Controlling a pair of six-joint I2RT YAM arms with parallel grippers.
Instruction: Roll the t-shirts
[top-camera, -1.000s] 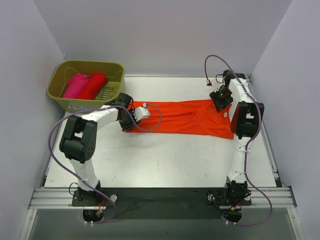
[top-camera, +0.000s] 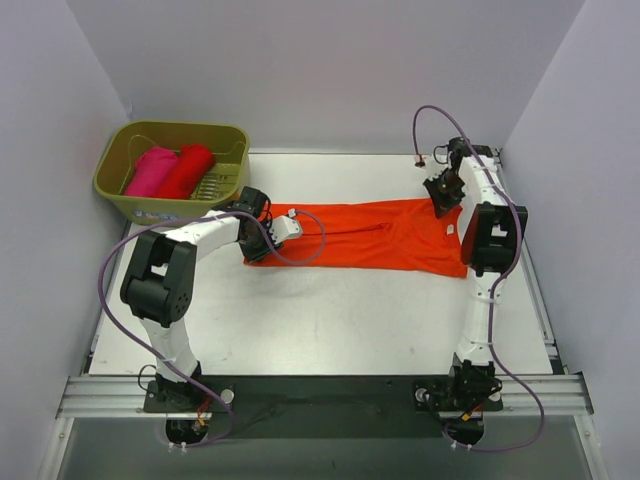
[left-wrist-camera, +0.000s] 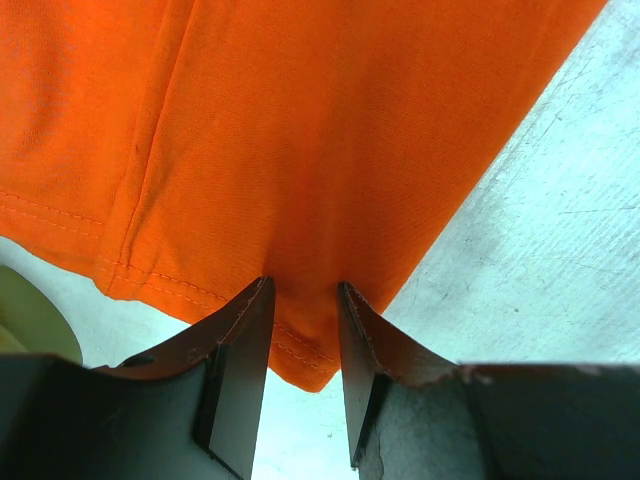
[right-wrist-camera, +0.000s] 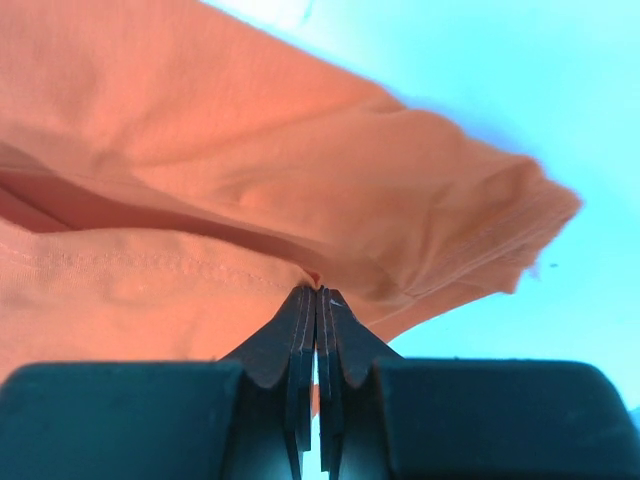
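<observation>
An orange t-shirt (top-camera: 345, 235) lies spread lengthwise in a folded strip across the white table. Over its left end, my left gripper is open, its fingertips on either side of a stitched corner of the cloth. At the right end my right gripper is shut, and a thin edge of the shirt (right-wrist-camera: 190, 255) rises to a point at its fingertips. How much cloth sits between them is hidden. In the top view both arms cover the ends of the shirt.
A green bin (top-camera: 120, 190) at the back left holds a pink roll (top-camera: 152, 172) and a red roll (top-camera: 187, 171). Bare white table (top-camera: 330, 320) lies in front of the shirt, with a narrower clear band behind it.
The right gripper has shifted slightly at the shirt's right end, and its fingers look closer together. The left arm has barely moved. The shirt lies nearly the same.
</observation>
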